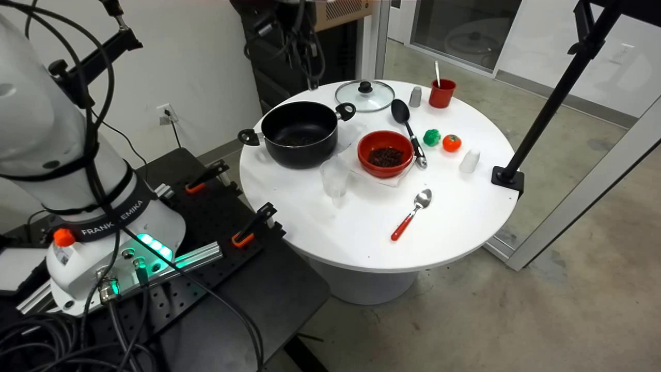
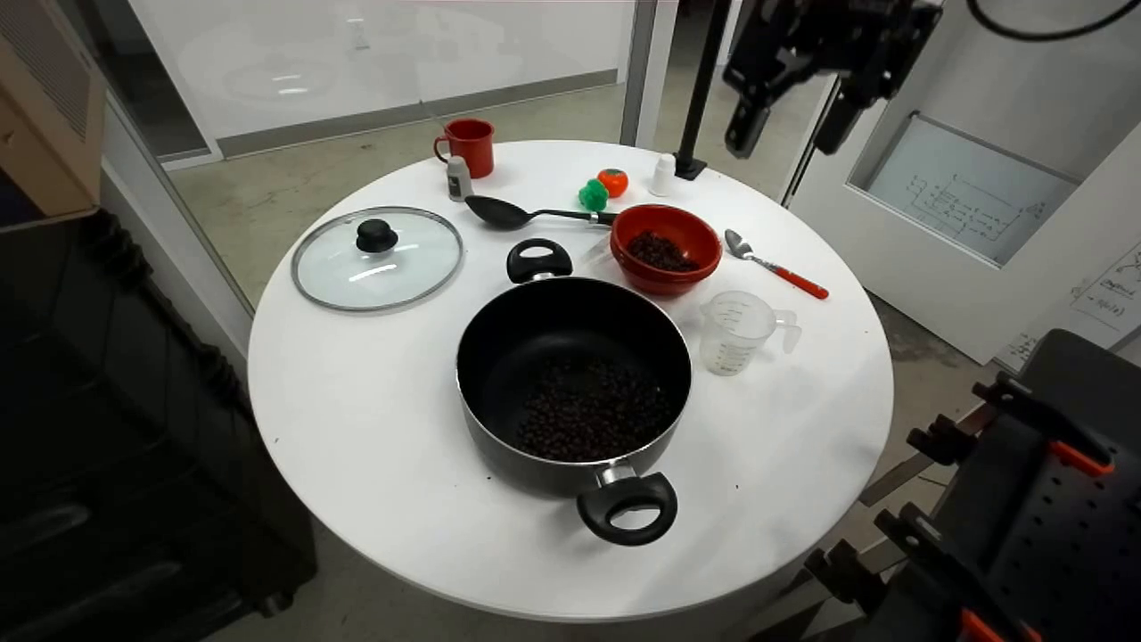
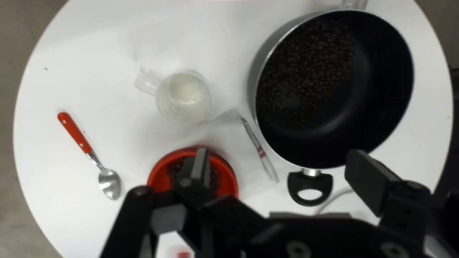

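My gripper [image 2: 792, 130] hangs high above the far right side of the table in exterior view 2, its fingers wide apart and nothing between them. In the wrist view one finger [image 3: 200, 165] overlaps the red bowl [image 3: 160, 177], hiding part of the dark beans inside. The other finger [image 3: 365, 180] appears beside the black pot's handle [image 3: 310, 191]. Dark beans also cover part of the floor of the black pot [image 2: 572, 342]. A clear measuring cup [image 2: 735, 332] stands between pot and bowl. The red-handled spoon [image 1: 412, 214] lies on the bare tabletop.
The glass lid [image 2: 321, 257], black ladle [image 2: 503, 212], red mug [image 2: 471, 146], grey shaker [image 2: 459, 178], green piece [image 2: 594, 194], tomato [image 2: 612, 182] and white shaker [image 2: 663, 175] occupy the table's far side. A black pole [image 1: 554, 99] rises at its edge. Front tabletop is clear.
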